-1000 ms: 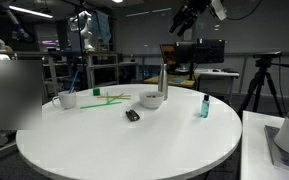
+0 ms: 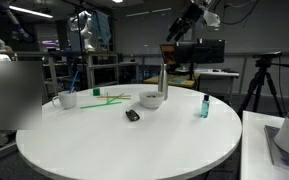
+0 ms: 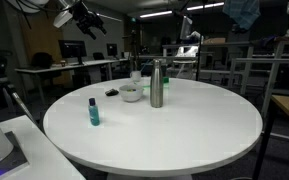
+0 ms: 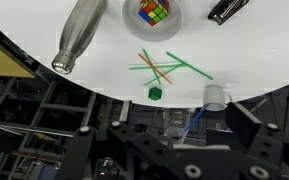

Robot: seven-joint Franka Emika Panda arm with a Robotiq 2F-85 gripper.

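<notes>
High above the table hangs my gripper (image 2: pixel 172 38), empty and apart from every object. In the wrist view its fingers stand wide apart at the lower edge. A white bowl (image 4: pixel 156 18) holds a multicoloured puzzle cube (image 4: pixel 153 11). Beside it is a steel bottle (image 3: pixel 157 84), upright. Green and orange sticks (image 4: pixel 154 67) lie crossed near a small green block (image 4: pixel 155 94). A white mug (image 4: pixel 214 97) with a blue handle-like stick in it sits near the table edge. A dark object (image 2: pixel 132 115) lies near the bowl.
A small teal bottle (image 3: pixel 94 112) stands near the robot's side of the round white table (image 3: pixel 184 145). Much of the table's front is clear. Desks, monitors (image 2: pixel 206 53) and a tripod stand beyond it.
My arm and gripper have shifted slightly in exterior view 1, up at the top right. The objects on the table have not moved.
</notes>
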